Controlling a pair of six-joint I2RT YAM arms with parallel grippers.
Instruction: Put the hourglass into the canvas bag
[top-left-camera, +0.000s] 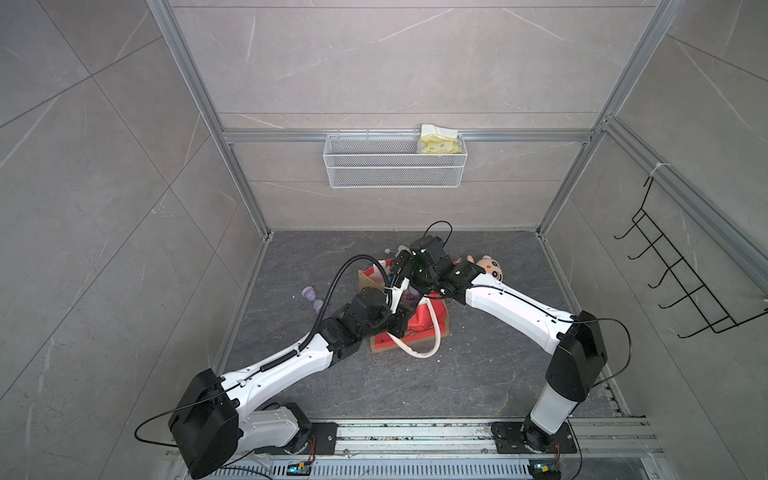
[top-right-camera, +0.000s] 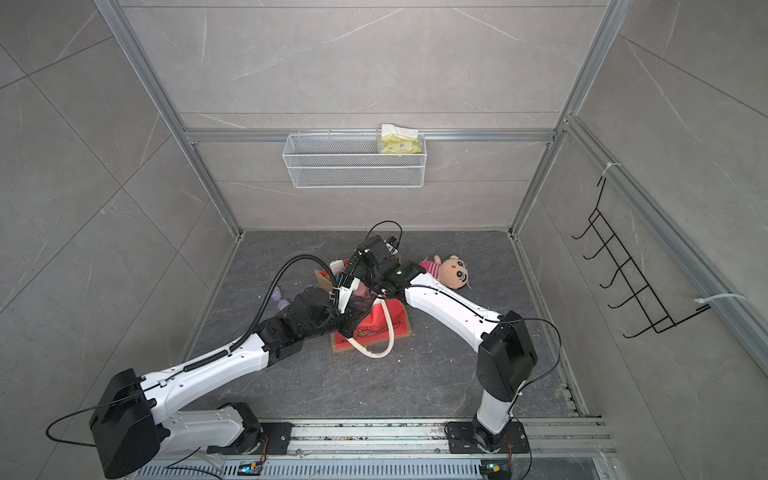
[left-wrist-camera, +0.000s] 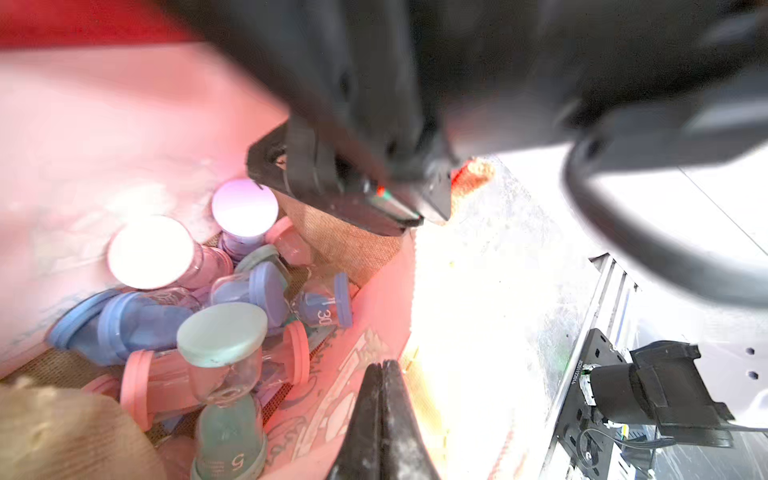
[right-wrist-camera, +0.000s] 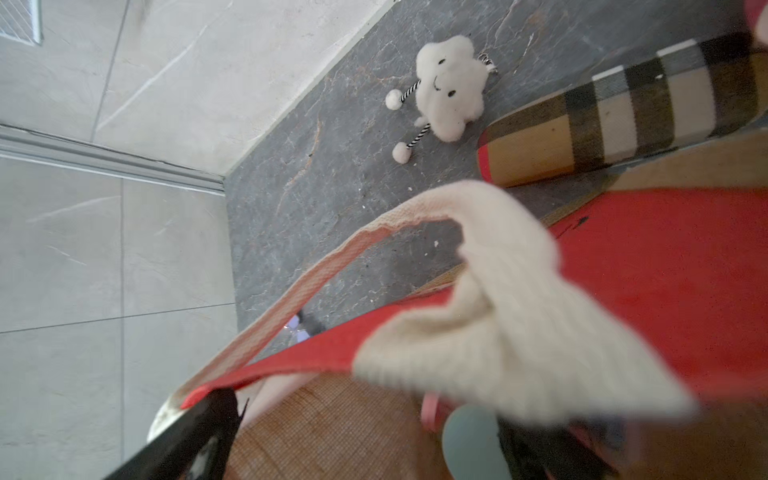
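Note:
The red canvas bag (top-left-camera: 421, 321) lies open between both arms, partly covered by them. Inside it, in the left wrist view, are several hourglasses with pink, blue, lilac and mint caps. A mint-capped hourglass (left-wrist-camera: 226, 376) stands nearly upright on this pile, beside my left gripper, whose fingers are shut with nothing seen between them. My right gripper is open at the bag's mouth, its fingers spread wide; the bag's rim passes by one finger (right-wrist-camera: 209, 428). Outside the bag, a purple hourglass (top-left-camera: 312, 297) lies on the floor to the left.
Cream handles (right-wrist-camera: 512, 320) loop across the bag's opening. A white cloud plush (right-wrist-camera: 450, 86) and a plaid item (right-wrist-camera: 616, 116) lie beyond the bag. A doll (top-right-camera: 451, 272) lies to its right. My two arms meet closely above the bag; the front floor is clear.

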